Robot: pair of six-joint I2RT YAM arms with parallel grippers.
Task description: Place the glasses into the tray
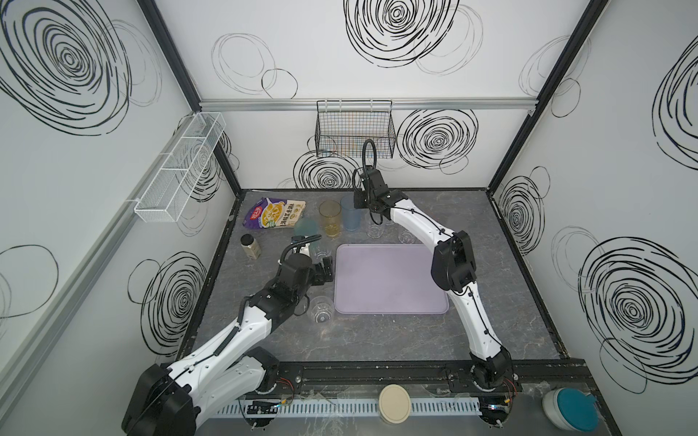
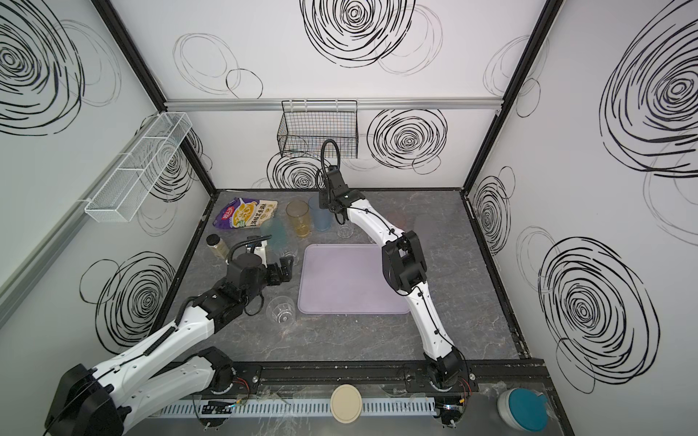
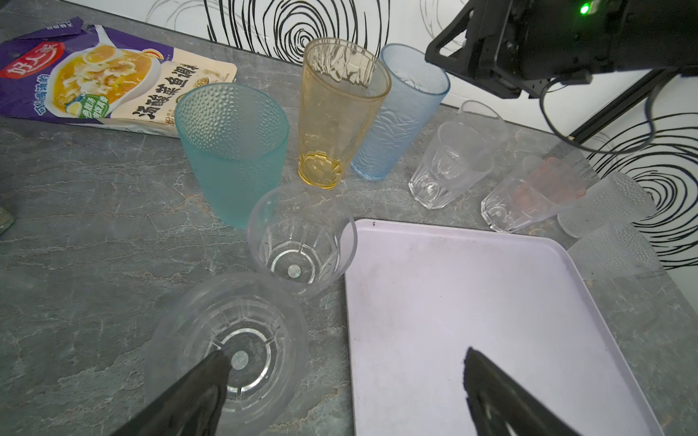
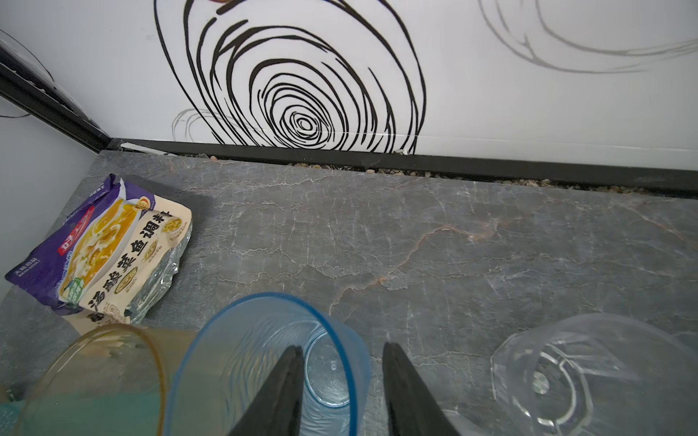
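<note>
The lilac tray (image 3: 472,305) is empty. Around its left and back stand clear glasses (image 3: 240,327), a teal glass (image 3: 232,152), an amber glass (image 3: 336,109) and a blue glass (image 3: 392,123). My left gripper hangs open over the clear glasses at the tray's left edge, nothing between its fingers. My right gripper is at the blue glass's top, its fingers part open, one appearing inside the rim and one outside.
A food pouch (image 1: 272,213) lies at the back left, with a small jar (image 1: 249,245) in front of it. Baskets hang on the back and left walls. Bare counter (image 1: 516,305) lies at the right.
</note>
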